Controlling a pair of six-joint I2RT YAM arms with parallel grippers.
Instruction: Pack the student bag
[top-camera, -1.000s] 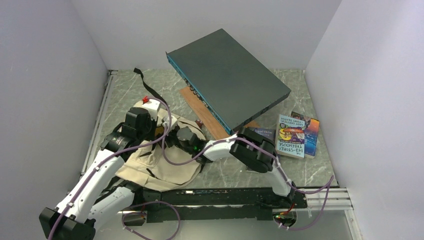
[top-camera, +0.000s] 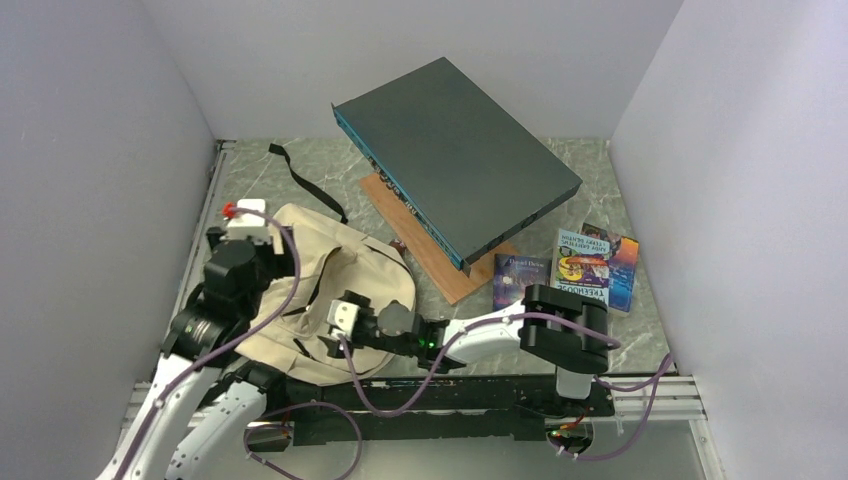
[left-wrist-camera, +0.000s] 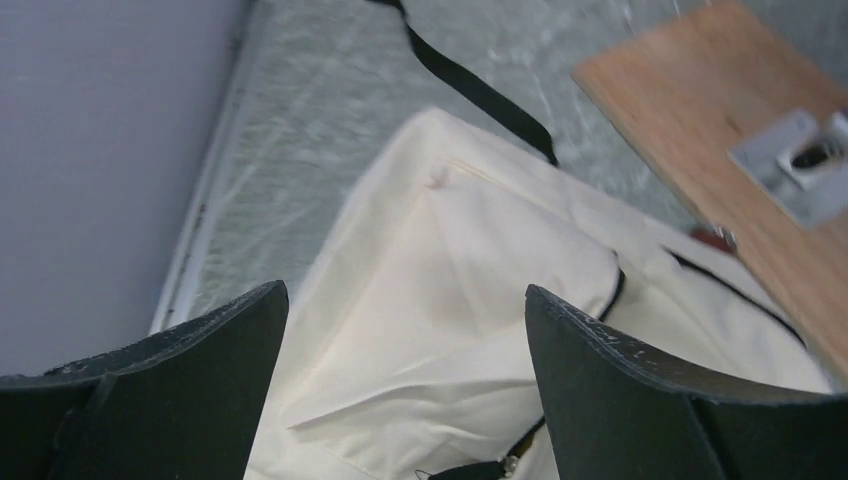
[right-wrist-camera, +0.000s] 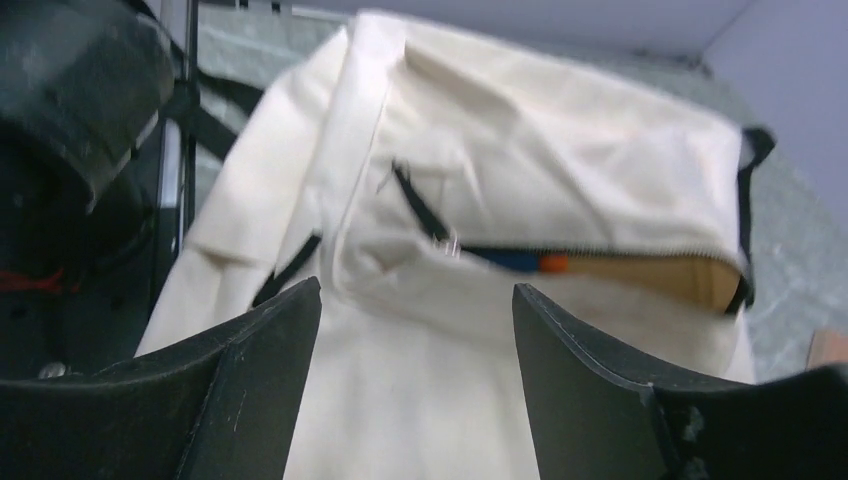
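A cream cloth bag (top-camera: 378, 275) lies flat at the left of the table. In the right wrist view its mouth gapes slightly, and a blue and orange edge of something inside (right-wrist-camera: 520, 260) shows there. Above the bag's left side, my left gripper is open, with only cloth in sight below it. My right gripper is also open and empty, over the front part of the bag. To the right lie a dark book (top-camera: 520, 277), a yellow Treehouse book (top-camera: 581, 268) and a blue and orange book (top-camera: 623, 268) partly beneath it.
A large dark panel (top-camera: 460, 150) rises over a wooden board (top-camera: 420, 240) at the back middle. A black strap (top-camera: 312, 188) trails behind the bag. Walls close in the table on the left, back and right.
My left arm has swung up and to the left, off the bag's mouth. My right gripper has drawn back from the mouth toward the front, and the dark book is now less covered.
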